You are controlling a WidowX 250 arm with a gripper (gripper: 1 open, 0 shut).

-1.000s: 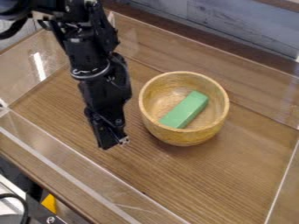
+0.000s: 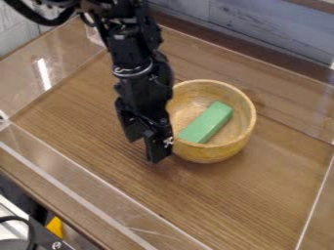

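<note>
A black robot arm reaches down from the top left to my gripper [image 2: 151, 142], which is low over the table at the left side of a light wooden bowl [image 2: 228, 145], close against its wall or touching it; which, I cannot tell. The gripper is open, and I see nothing held in it. A green rectangular block [image 2: 206, 123] lies inside the bowl, diagonally across its middle, apart from the gripper.
The wooden table [image 2: 222, 210] is clear in front of the bowl and to its right. A pale wall [image 2: 261, 29] runs along the back. A small yellow object [image 2: 55, 226] lies beyond the table's near left edge.
My gripper has moved right, up to the bowl's left side. The bowl and block sit in the same place as before.
</note>
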